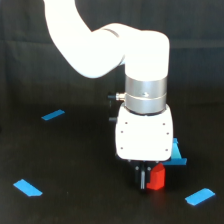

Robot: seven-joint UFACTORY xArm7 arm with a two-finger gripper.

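A red block point(157, 177) sits low in the camera view, just right of the dark fingers of my gripper point(143, 178). The fingers overlap or touch its left side; whether the block is between them is unclear. The white hand point(144, 135) is above, pointing down, and hides part of the scene behind it. How far apart the fingertips stand does not show clearly against the dark surface. Behind the hand on the right, a blue object point(177, 155) is partly covered.
Blue tape strips lie on the dark table: one front left point(27, 188), one front right point(200, 197) and one back left point(53, 115). The table's left side is otherwise clear. A dark curtain point(40, 50) hangs behind.
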